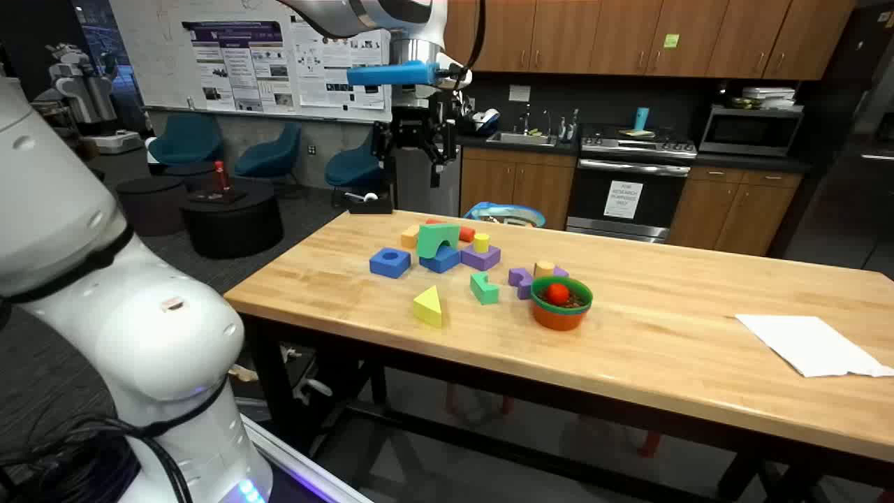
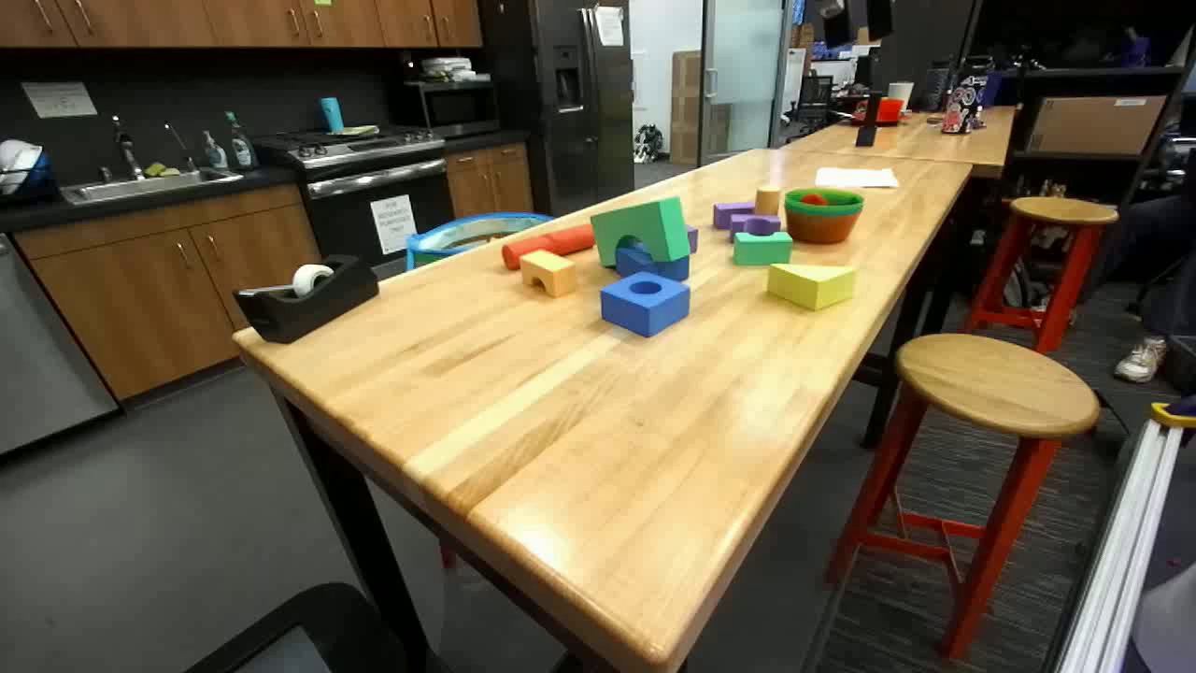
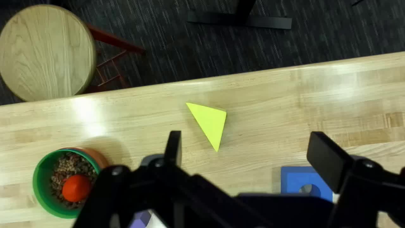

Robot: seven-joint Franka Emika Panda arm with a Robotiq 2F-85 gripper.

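Observation:
High over the table's far left part hangs my gripper (image 1: 411,168), its fingers wide apart in the wrist view and nothing between them. Below it on the wooden tabletop lie foam blocks: a yellow triangle (image 3: 209,123), a blue block with a round hole (image 2: 646,303), a green arch (image 2: 641,232) tilted on another blue block (image 1: 441,259), a green notched block (image 1: 483,288), an orange arch (image 2: 549,271) and a red cylinder (image 2: 547,245). Purple blocks (image 1: 480,257) lie near small cylinders. A green-rimmed orange bowl (image 1: 559,317) holds brown bits and a red ball-like thing (image 3: 76,188).
A white sheet (image 1: 811,344) lies on the table's right side in the first exterior view. A black tape dispenser (image 2: 307,298) sits at a table edge. Stools (image 2: 998,385) stand alongside. Much of the tabletop (image 2: 538,415) around the blocks is bare.

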